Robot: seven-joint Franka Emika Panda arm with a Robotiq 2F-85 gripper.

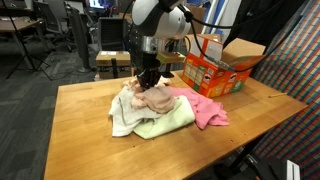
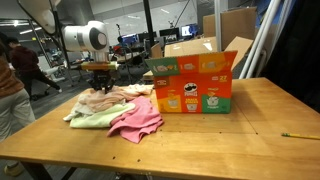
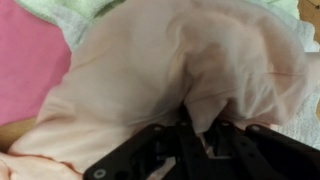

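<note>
A pale peach cloth (image 1: pixel 154 98) lies bunched on top of a pile of cloths on the wooden table. In the wrist view, folds of the peach cloth (image 3: pixel 125 75) fill most of the picture and rise around the fingertips. My gripper (image 1: pixel 146 84) points down into the pile, shut on a fold of this cloth; the fold hides the tips. Under and beside it are a white cloth (image 1: pixel 124 118), a light green cloth (image 1: pixel 168 121) and a pink cloth (image 1: pixel 207 110). The pink cloth (image 2: pixel 137 121) spreads nearest the box in the other exterior view.
A red box with open flaps (image 2: pixel 192 88) stands beside the pile. A pencil (image 2: pixel 299 136) lies on the bare tabletop (image 2: pixel 262 125) beyond the box. Clear table (image 1: pixel 83 125) also extends on the pile's left and front.
</note>
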